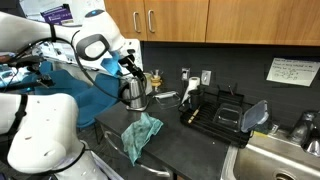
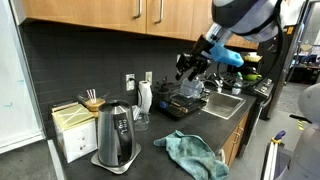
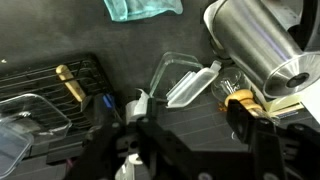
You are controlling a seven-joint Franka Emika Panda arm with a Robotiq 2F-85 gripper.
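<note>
High above the counter, my gripper (image 1: 137,74) points downward; in the second exterior view the gripper (image 2: 188,72) hangs above the area of the dish rack. In the wrist view its dark, blurred fingers stand apart along the bottom edge, with nothing visible held between them. A crumpled teal cloth (image 2: 196,155) lies on the dark counter, well below the gripper; its edge, the teal cloth (image 3: 140,8), shows at the top of the wrist view. A steel kettle (image 2: 116,133) stands on its base to one side of the cloth.
A black dish rack (image 1: 213,120) holds dishes beside the steel sink (image 1: 262,163). Against the back wall are a clear container (image 3: 172,73) and a utensil holder (image 2: 93,103). Wooden cabinets (image 1: 225,20) hang overhead. Bare counter surrounds the cloth.
</note>
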